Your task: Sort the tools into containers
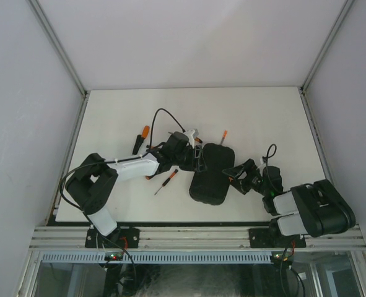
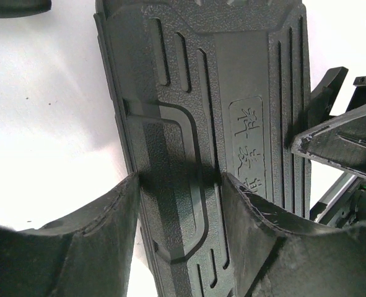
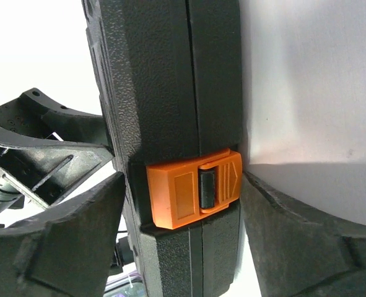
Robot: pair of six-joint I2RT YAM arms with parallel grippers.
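A closed black toolbox (image 1: 211,176) lies flat on the white table between the arms. My left gripper is over its lid, part open, fingertips at the lid's surface; nothing clearly shows gripped. On the toolbox's right side is an orange latch (image 3: 173,195), and the part-open right gripper has one finger to each side of the case wall at that latch. Whether both pads press on it I cannot tell. To the left lie an orange-and-black tool (image 1: 142,140) and a small screwdriver (image 1: 166,181).
An orange-handled tool (image 1: 224,137) sticks out behind the toolbox. More tools are partly hidden under the left arm. The far part of the table (image 1: 257,108) is clear, as is the front edge between the arms.
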